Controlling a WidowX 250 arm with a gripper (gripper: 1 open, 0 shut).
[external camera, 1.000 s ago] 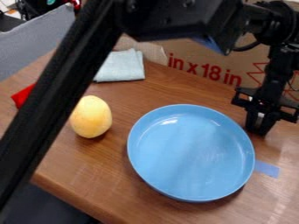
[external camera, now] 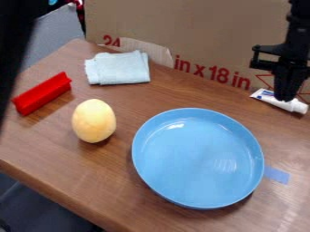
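The black gripper (external camera: pixel 285 80) is at the upper right, pointing down just above a white tube (external camera: pixel 281 101) that lies on the wooden table by the cardboard. Its fingers look close together, with nothing visible held between them. A blue plate (external camera: pixel 197 156) lies in the middle front. A yellow oval object (external camera: pixel 93 120) sits left of the plate, a red object (external camera: pixel 43 92) lies at the far left, and a folded pale cloth (external camera: pixel 118 68) is at the back left.
A cardboard sheet (external camera: pixel 194 36) stands along the back. Blue tape (external camera: pixel 276 175) is stuck to the table right of the plate. Bare table (external camera: pixel 182 95) lies between cloth and plate.
The gripper has risen from low beside the plate to above the tube. The arm has moved up and mostly out of view, uncovering the red object and more of the cardboard.
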